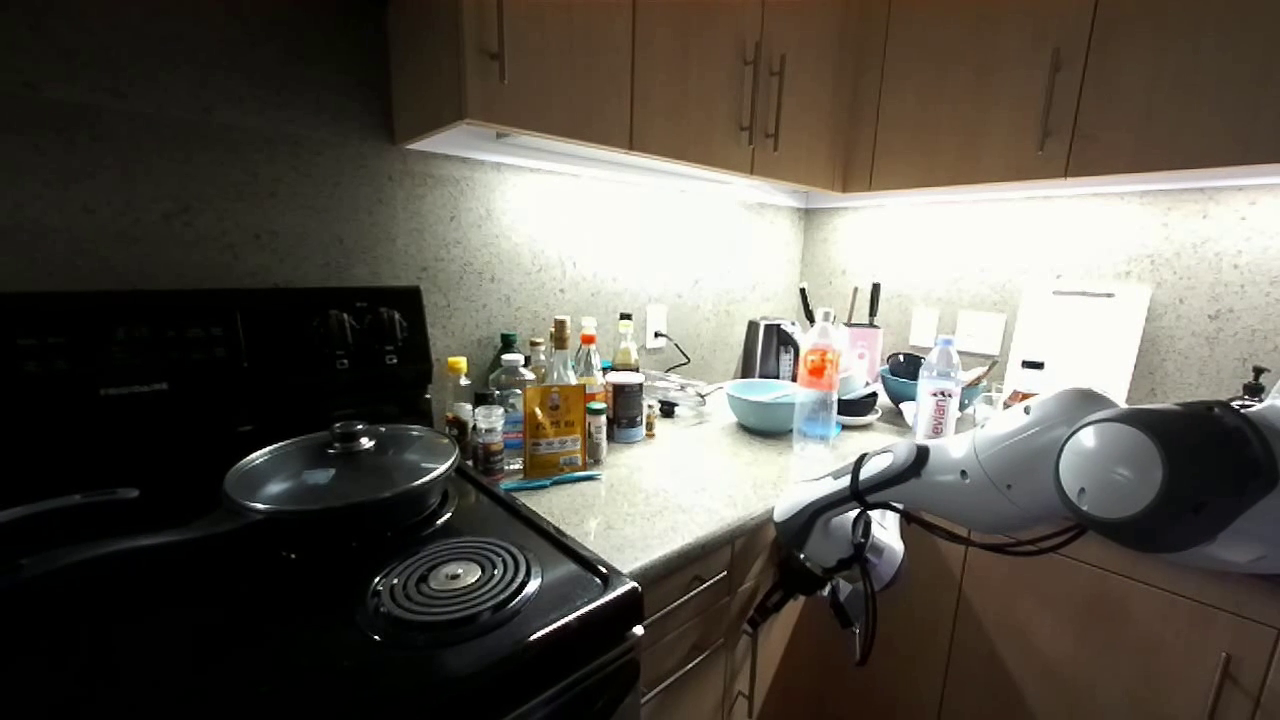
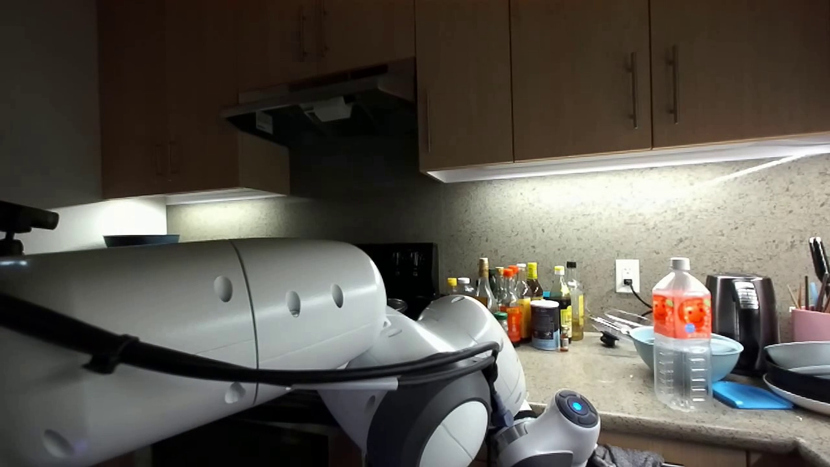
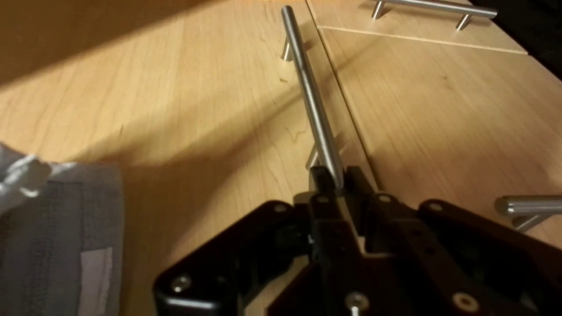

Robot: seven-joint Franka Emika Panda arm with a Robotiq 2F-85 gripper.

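Observation:
A long steel bar handle (image 3: 311,97) runs down the pale wooden cabinet door (image 3: 210,105) in the wrist view. My gripper is shut on the near end of this handle, with one black finger (image 3: 318,181) on each side of the bar. The door lies flush beside the drawer fronts (image 3: 448,105), a narrow seam between them. From exterior view 1, the gripper (image 1: 756,622) appears low in front of the cabinets below the counter, its fingertips small and dark. Exterior view 2 shows the arm, but its fingers are out of sight.
A grey cloth (image 3: 58,237) hangs left of the gripper. Drawer handles (image 3: 532,204) stick out on the right. The black stove (image 1: 480,600) borders the drawers, and a clear bottle (image 1: 816,390) stands on the counter (image 1: 672,504) above.

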